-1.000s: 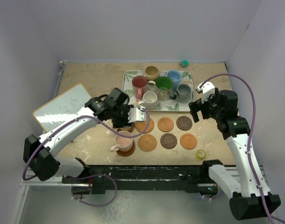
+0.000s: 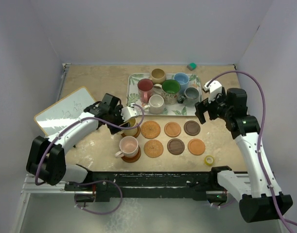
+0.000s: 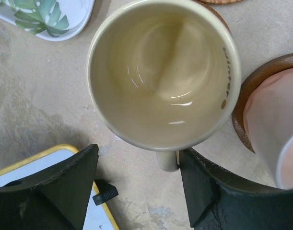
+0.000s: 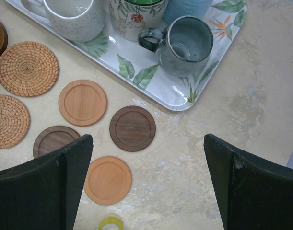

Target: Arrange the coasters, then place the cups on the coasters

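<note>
A cream-yellow cup point(image 3: 160, 72) fills the middle of the left wrist view, resting on a coaster, its handle pointing down between the fingers of my left gripper. The fingers are apart, the right one against or very near the handle. A pink cup point(image 2: 129, 145) stands on a wooden coaster just below it in the top view. Empty round coasters, woven point(image 4: 28, 68) and wooden point(image 4: 132, 128), lie in front of the tray. My right gripper hangs open over the right side of the table, empty.
A leaf-patterned tray point(image 2: 131, 85) holds several cups at the back. A white board point(image 2: 56, 114) lies at the left. A yellow tape roll point(image 2: 209, 160) is at front right, a green block point(image 2: 191, 65) at the back. The right of the table is fairly clear.
My left gripper has moved down, left and back, and is at the cream cup's handle. The right arm has shifted slightly.
</note>
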